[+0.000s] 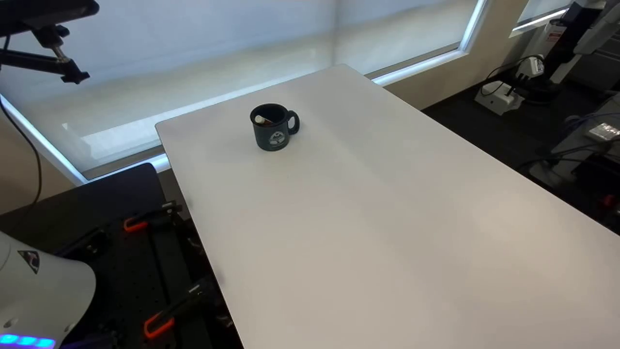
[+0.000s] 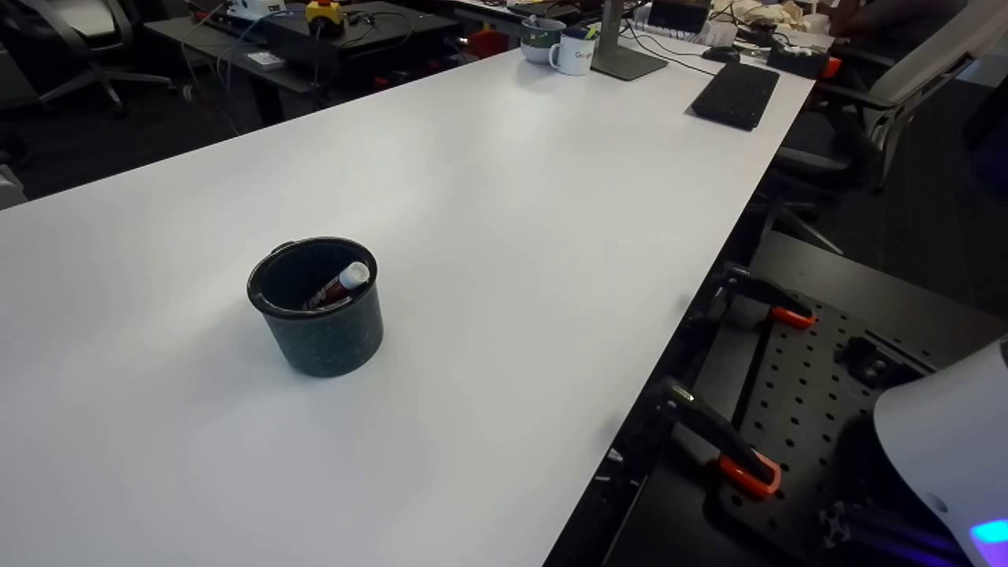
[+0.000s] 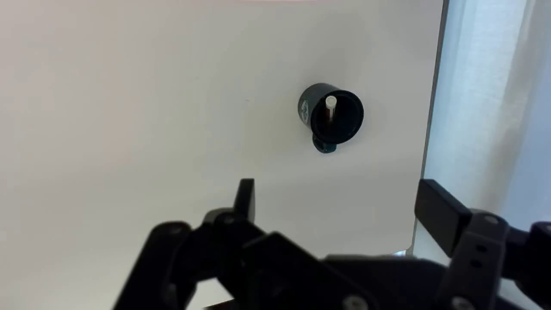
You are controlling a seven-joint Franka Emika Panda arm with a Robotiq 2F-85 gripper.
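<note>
A dark green mug (image 1: 268, 133) stands upright on the white table, its handle to the right in the first exterior view. Inside it leans a marker-like stick with a white cap (image 2: 354, 275) and a dark reddish body, its lower end hidden. From the wrist view, the mug (image 3: 308, 106) lies beyond the fingertips, with the white cap (image 3: 331, 101) visible inside its rim. My gripper is open, its fingers wide apart and nothing between them. Neither exterior view shows the gripper.
Most of the white table (image 1: 407, 232) is bare. A white mug (image 2: 573, 53), another cup (image 2: 541, 38) and a keyboard (image 2: 737, 94) stand at its far end in the second exterior view. Orange-tipped clamps (image 2: 753, 476) line the edge near the robot base.
</note>
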